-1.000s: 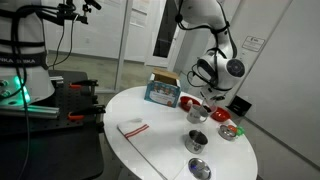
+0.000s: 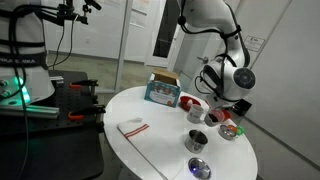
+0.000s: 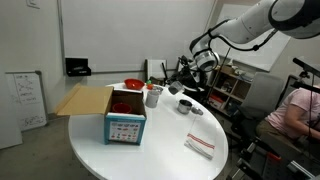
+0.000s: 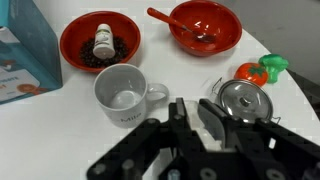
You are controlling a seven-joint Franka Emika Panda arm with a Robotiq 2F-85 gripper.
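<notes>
In the wrist view my gripper is shut on a pale grey, partly see-through thing [image 4: 208, 122]. Most of it is hidden by the black fingers. From exterior view 2 it looks like a grey cup [image 3: 177, 87] held above the table, near my gripper [image 3: 184, 78]. A white mug [image 4: 122, 92] stands apart from the fingers, up and to the left in the wrist view. Behind the mug is a red bowl [image 4: 88, 40] with dark beans and a small white bottle [image 4: 103, 40] in it. Another red bowl [image 4: 205, 27] contains a red spoon [image 4: 182, 24].
A round silver lidded piece [image 4: 244, 100], a tomato [image 4: 252, 73] and a green broccoli [image 4: 273, 64] lie close by. A metal pot [image 2: 195, 141] and a lid [image 2: 198, 165] stand nearer the front. An open box [image 3: 124, 125] and folded cloth [image 3: 200, 146] flank clear tabletop.
In exterior view 1 my gripper has moved to the right and slightly down, with the grey thing still in it. The mug, pot, lid and box have stayed where they were.
</notes>
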